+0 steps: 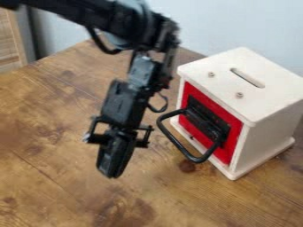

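Note:
My black gripper (115, 155) hangs over the wooden table, left of a white wooden box (256, 133), its fingers pointing down and shut, with nothing seen between them. The box has a slot in its top and a red front panel (192, 129) bearing a black latch plate and a black looped handle (186, 152), which sticks out toward the gripper. The gripper is apart from the handle.
The wooden table (48, 177) is bare to the left and in front. A pale wall stands behind, and a slatted wooden piece (10, 40) is at the upper left.

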